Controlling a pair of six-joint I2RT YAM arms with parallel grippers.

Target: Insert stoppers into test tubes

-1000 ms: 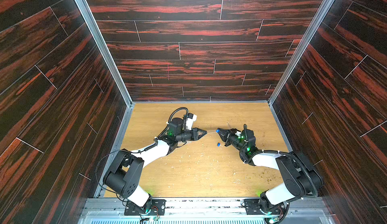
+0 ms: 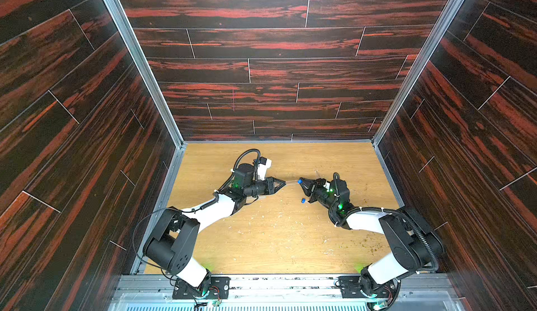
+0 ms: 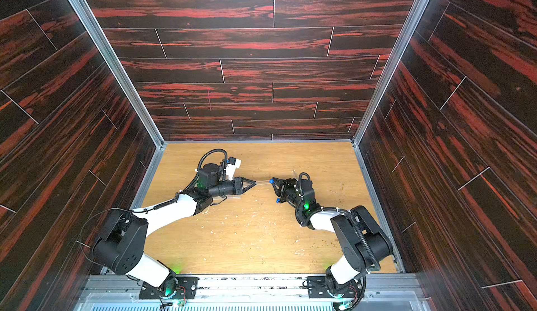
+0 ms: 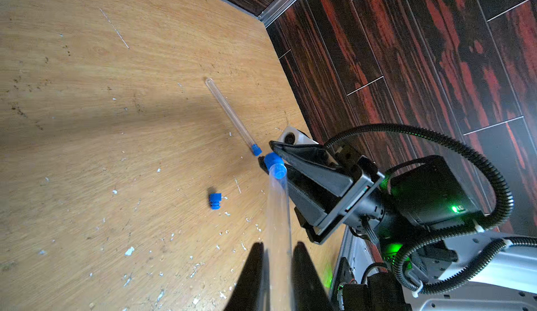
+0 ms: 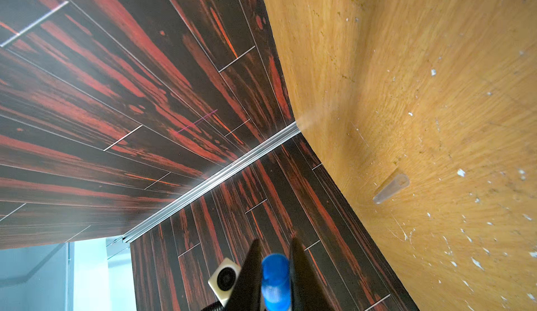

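My left gripper is shut on a clear test tube, which points away toward the right arm. A blue stopper sits at the tube's far mouth, its narrower part showing within the clear end. My right gripper is shut on that stopper; the right wrist view shows the blue stopper between the fingers. On the table lies another tube with a blue stopper in its end. A loose blue stopper rests on the wood nearer the right arm.
One more clear tube lies on the table in the right wrist view, with no stopper visible on its near end. White flecks are scattered over the wooden table. The front of the table is otherwise free.
The right arm has shifted slightly to the left with the stopper in its gripper. The left gripper and tube have edged left a very little. The loose stopper has not moved.
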